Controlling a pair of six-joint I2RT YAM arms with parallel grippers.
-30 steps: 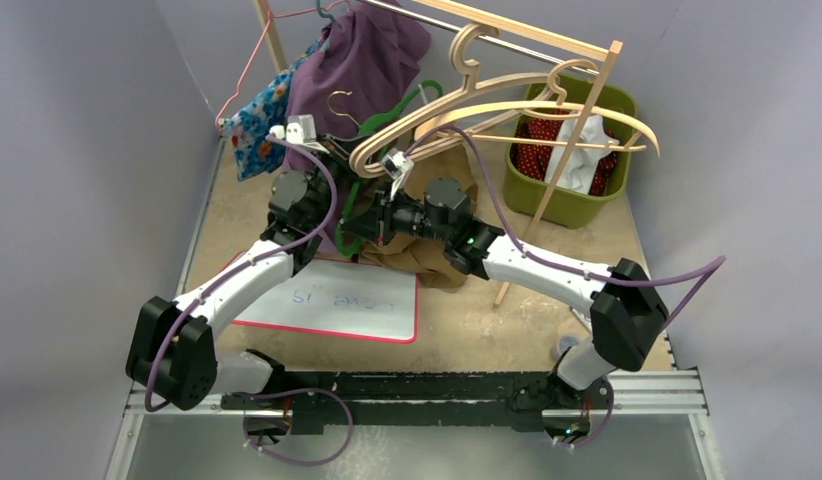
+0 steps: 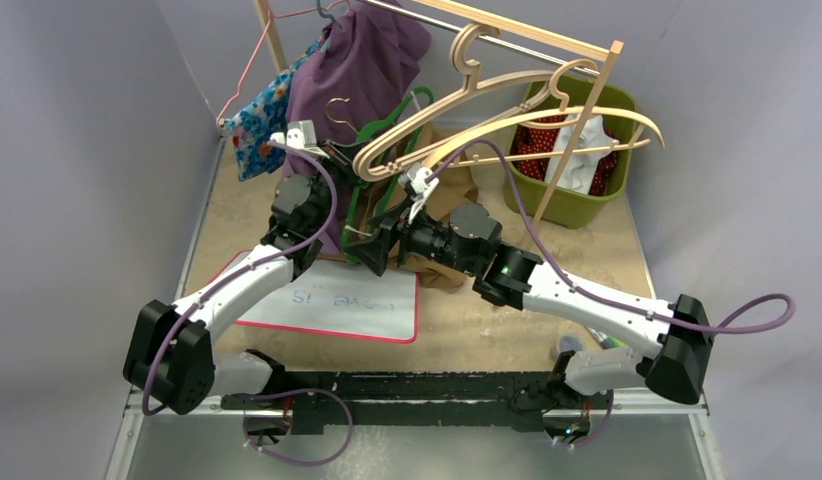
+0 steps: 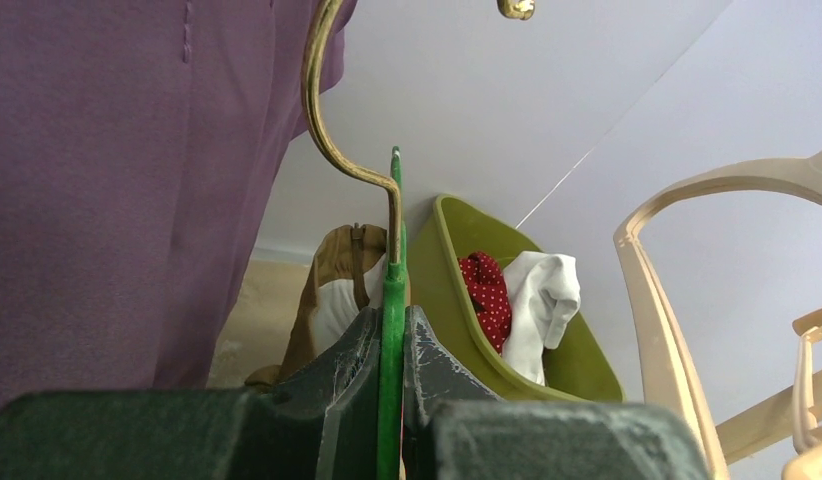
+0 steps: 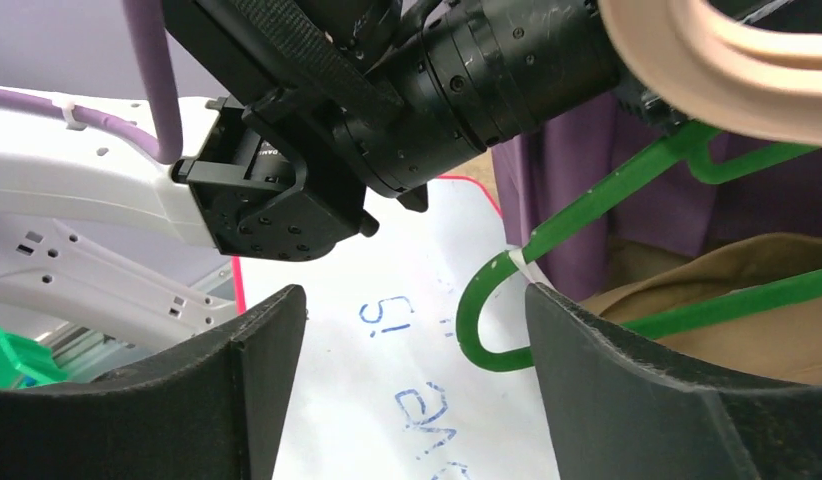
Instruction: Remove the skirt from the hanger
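My left gripper is shut on the green hanger (image 3: 392, 295), just below its brass hook (image 3: 332, 145). The brown skirt (image 2: 439, 275) lies crumpled below and behind the hanger; a zip shows on it in the left wrist view. In the right wrist view, a thin white strap (image 4: 527, 268) crosses the hanger's upper arm near its rounded end and passes behind the right finger (image 4: 577, 345). My right gripper is open, its fingers apart, with the hanger's end close to that finger. Whether the strap touches the finger, I cannot tell.
Wooden hangers (image 2: 467, 95) hang from the rail, close over my right gripper. A purple cloth (image 2: 332, 90) hangs behind the left gripper. The green bin (image 2: 565, 208) at the back right holds red and white cloth. A whiteboard (image 2: 337, 315) lies in front.
My right arm has shifted to the right, and its gripper has opened near the hanger's end. The wooden hangers sway slightly. My left arm has moved slightly down and to the left.
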